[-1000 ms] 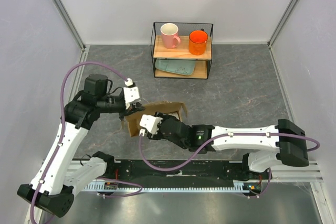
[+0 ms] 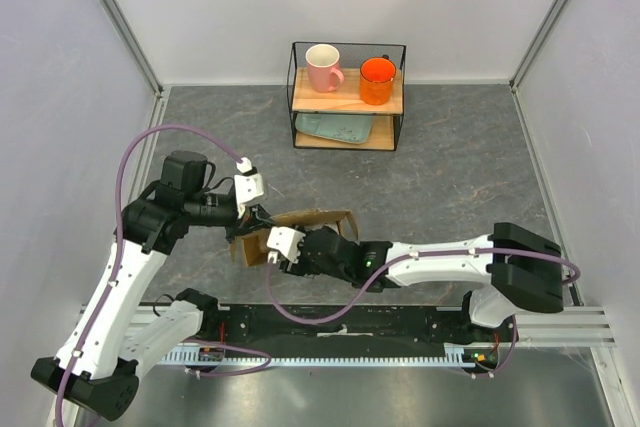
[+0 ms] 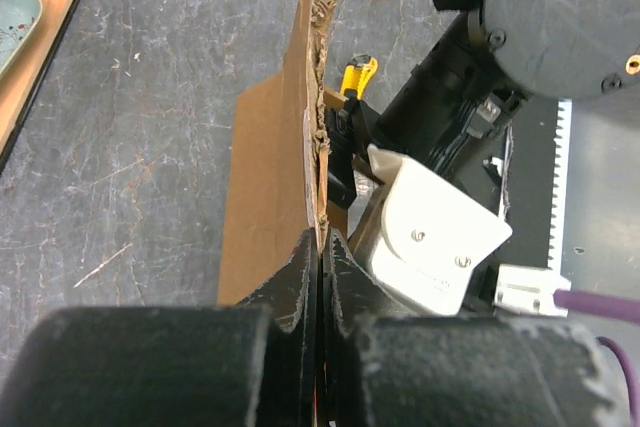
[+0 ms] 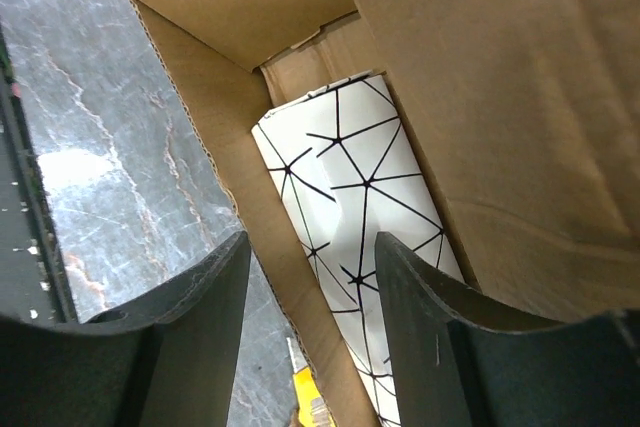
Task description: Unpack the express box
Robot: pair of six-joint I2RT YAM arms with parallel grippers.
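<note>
The brown cardboard box [image 2: 318, 217] stands open and tilted up near the table's front, partly hidden behind both arms. My left gripper is shut on a cardboard edge of it, at the box's left end. Inside lies a white packet with black line patterns [image 4: 350, 177], seen through the opening in the right wrist view. My right gripper is part open at the box mouth; its left finger [image 4: 215, 292] is outside the near wall, its right finger [image 4: 400, 272] over the white packet. Nothing is seen gripped between them.
A yellow cutter knife [image 4: 310, 397] lies on the table beside the box. At the back, a wire shelf [image 2: 345, 105] carries a pink mug [image 2: 322, 67], an orange mug [image 2: 378, 80] and a pale green tray [image 2: 335, 127]. Table around the shelf is free.
The box has tipped a little and its flap sits lower than a second ago. My right arm has shifted slightly toward the front and my left gripper has moved slightly, still at the cardboard.
</note>
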